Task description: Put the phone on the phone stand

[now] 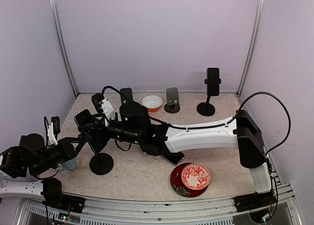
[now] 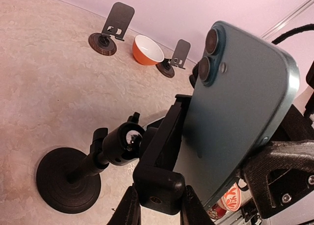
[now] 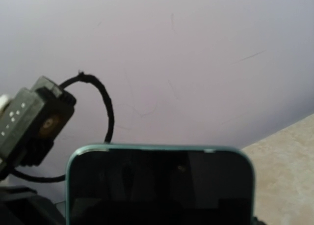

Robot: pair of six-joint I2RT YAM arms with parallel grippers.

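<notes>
The phone, silver-blue with two lenses, is held tilted in my right gripper, at the holder of a stand whose round black base [image 1: 101, 163] is at the table's front left; its dark screen [image 3: 159, 185] fills the bottom of the right wrist view. My right gripper [image 1: 91, 126] grips the phone from the right, a black finger [image 2: 274, 176] beside it. My left gripper [image 1: 78, 142] is low at the holder's lower end, its tips at the bottom of its wrist view, their state unclear.
More stands [image 1: 172, 107] and a white-orange bowl [image 1: 152, 102] are at the back, another tall stand [image 1: 206, 108] at back right. Red bowls [image 1: 195, 176] sit at front right, and another phone [image 1: 174, 158] lies mid-table, partly under the right arm.
</notes>
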